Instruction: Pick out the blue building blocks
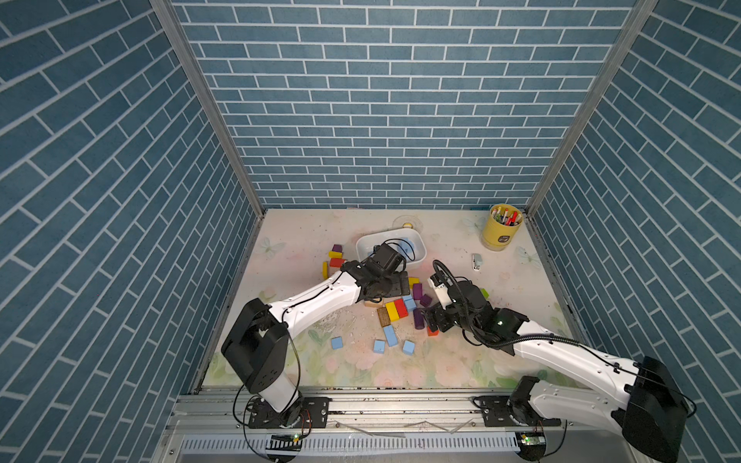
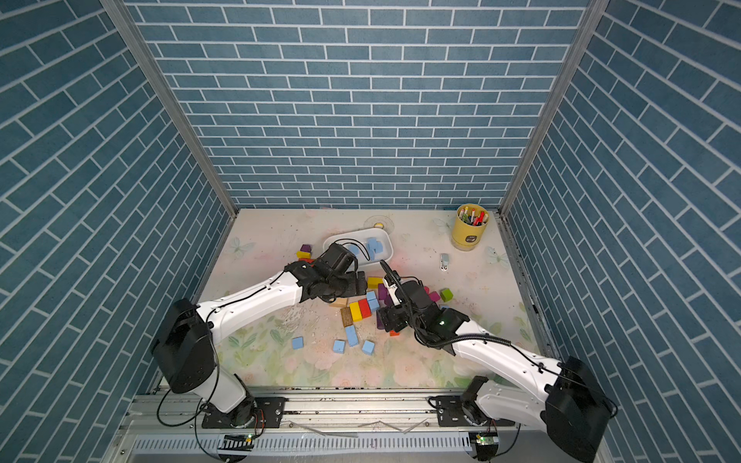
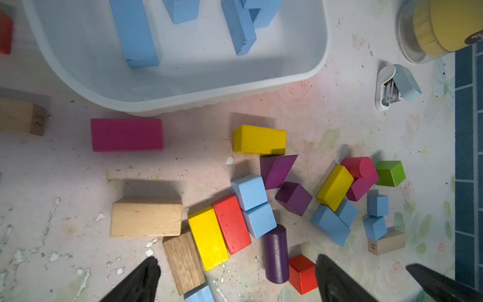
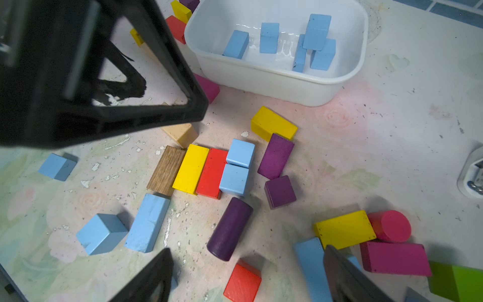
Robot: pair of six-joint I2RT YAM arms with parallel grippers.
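Note:
Spread wide and empty, the fingers of my left gripper hang over the block cluster, just in front of the white tub (image 4: 271,83). My right gripper is also open and empty, above the cluster's right part. Two blue cubes (image 3: 249,192) sit against a red block. A long blue block (image 4: 313,266) lies partly behind a right fingertip. Small blue blocks (image 3: 377,204) lie farther right. Near the front are a blue bar (image 4: 148,223) and several blue cubes (image 1: 336,342). More blue blocks (image 4: 269,37) rest inside the tub.
Purple (image 4: 230,229), yellow (image 4: 191,168), red (image 4: 242,283), pink (image 3: 127,134) and wooden blocks (image 3: 146,219) crowd around the blue ones. A small stapler (image 3: 386,88) and a yellow pen cup (image 1: 500,230) stand at the right. The front table strip is mostly clear.

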